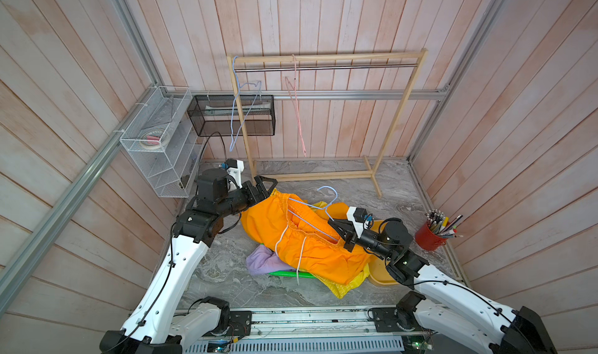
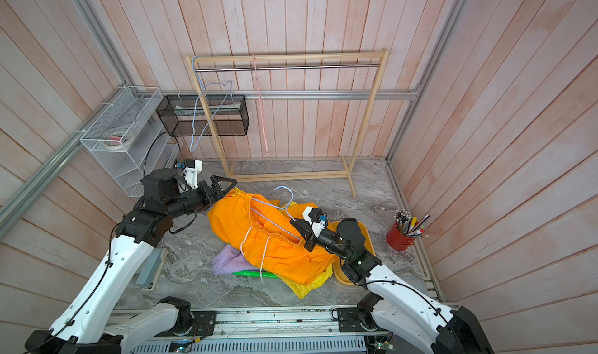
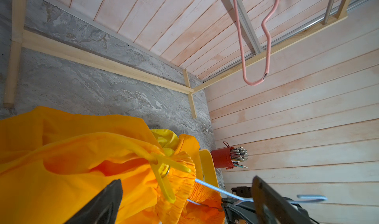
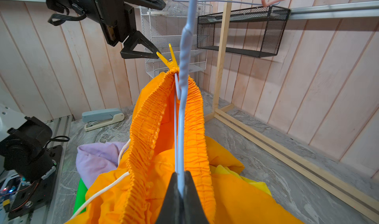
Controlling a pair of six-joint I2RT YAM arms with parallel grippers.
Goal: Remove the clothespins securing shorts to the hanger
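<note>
Bright orange shorts (image 1: 324,260) with an elastic waistband lie heaped on the table, their left end raised. A light blue wire hanger (image 4: 181,125) runs along the open waistband. At the shorts' left corner a yellow clothespin (image 4: 170,59) clips the waistband, its two handle ends spread upward. My left gripper stands open, with the clothespin (image 3: 165,172) in view between its fingers but farther away. In the right wrist view the hanger's stem passes between the fingertips of my right gripper, which is shut on it. No second clothespin shows.
Behind stands a wooden rack (image 1: 324,59) with a blue hanger (image 1: 235,104) and a pink hanger (image 1: 297,111). Under the shorts lie purple cloth (image 1: 268,260) and yellow cloth (image 1: 345,285); a yellow tray (image 1: 383,273) and red pen cup (image 1: 429,235) are right. Grey table (image 1: 398,179) is bare behind.
</note>
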